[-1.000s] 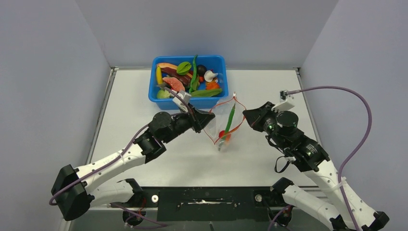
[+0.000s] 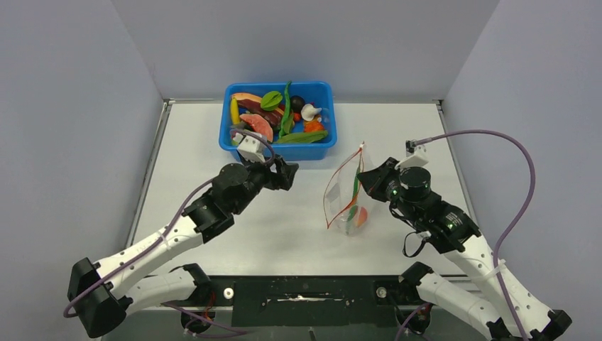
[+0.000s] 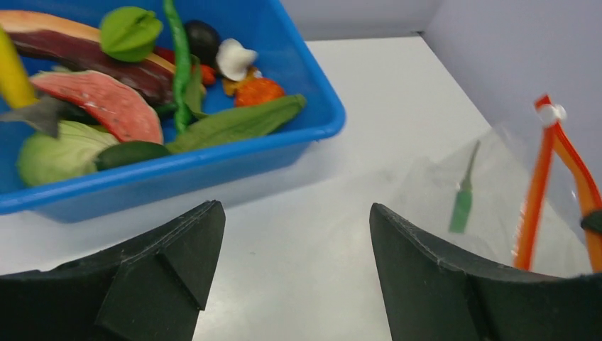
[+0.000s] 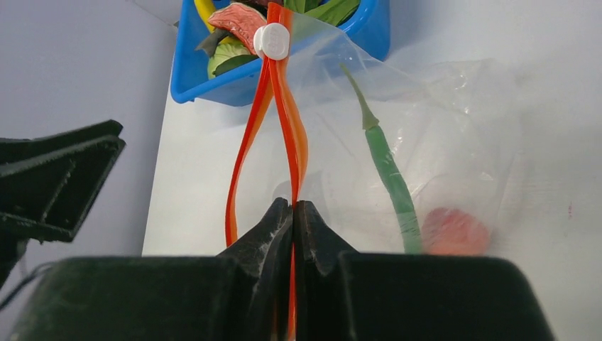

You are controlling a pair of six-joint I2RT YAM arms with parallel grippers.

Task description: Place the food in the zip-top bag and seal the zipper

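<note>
The clear zip top bag [image 2: 337,193] with an orange-red zipper edge hangs from my right gripper, which is shut on that edge. In the right wrist view, a white slider [image 4: 272,41] sits at the zipper's far end. Inside the bag are a long green pepper [image 4: 389,177] and a round reddish item [image 4: 454,231], blurred by the plastic. My left gripper stands open and empty, left of the bag and near the front of the blue bin [image 2: 297,151]. The bag's zipper edge [image 3: 534,202] is at the right of the left wrist view.
The blue bin at the back holds several play foods, among them a watermelon slice [image 3: 103,101], a cabbage [image 3: 60,153], an okra-like green pod [image 3: 241,126] and a white garlic [image 3: 234,59]. The white table [image 2: 284,241] is clear in front.
My left gripper was at the bag's left edge; it let go and moved away leftward. The bag's mouth has swung right and narrowed. My right gripper has hardly moved.
</note>
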